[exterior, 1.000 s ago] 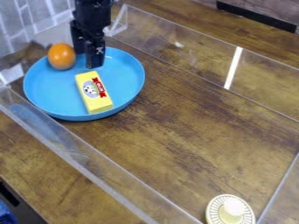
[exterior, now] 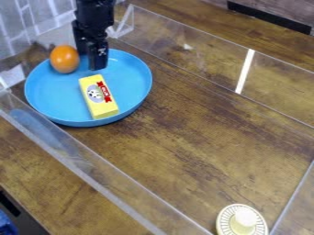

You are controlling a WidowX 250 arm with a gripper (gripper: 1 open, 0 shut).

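The black gripper (exterior: 94,46) reaches down from the top over the back of a blue plate (exterior: 55,92), beside an orange round object (exterior: 64,59) at the plate's back left. A yellow box (exterior: 98,96) with a red label lies in front on the plate. I cannot tell whether the gripper is open or shut, or whether it holds anything.
Clear plastic walls (exterior: 117,188) border the wooden table (exterior: 203,128), whose middle and right are clear. A round white-and-cream object (exterior: 241,220) sits at the front right, and something blue is cut off at the lower left.
The gripper has shifted very slightly at the back of the plate. The objects look unmoved.
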